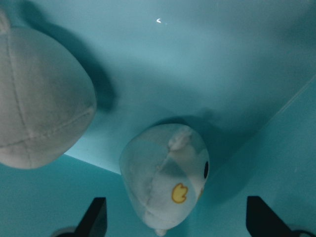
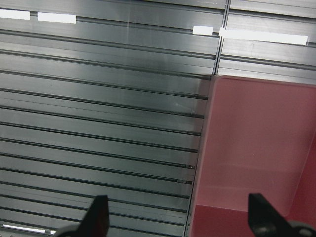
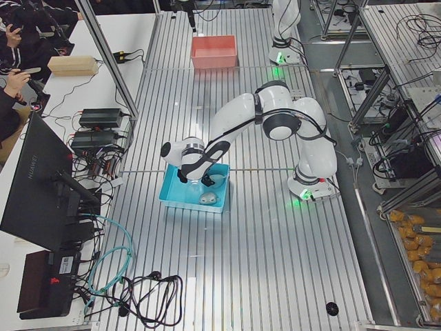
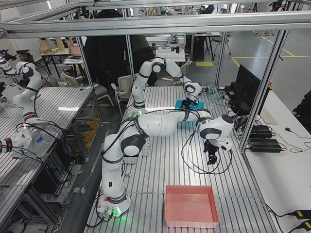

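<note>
My left gripper is open over the blue bin point(image 3: 172, 200). In the left wrist view, a small pale plush toy point(image 1: 158, 173) with a yellow patch lies between and just beyond its fingers, and a larger pale plush point(image 1: 42, 98) lies to the left. Both toys sit in the bin. My right gripper point(image 4: 212, 154) hangs open above the metal table, with nothing between its fingers; in the right wrist view the pink bin point(image 2: 254, 138) is at its right.
The slatted table point(image 3: 262, 248) is largely clear between and beside the bins. Cables point(image 3: 148, 296) lie at the near left. A monitor point(image 3: 38, 186) and power boxes point(image 3: 101, 117) stand on the side desk.
</note>
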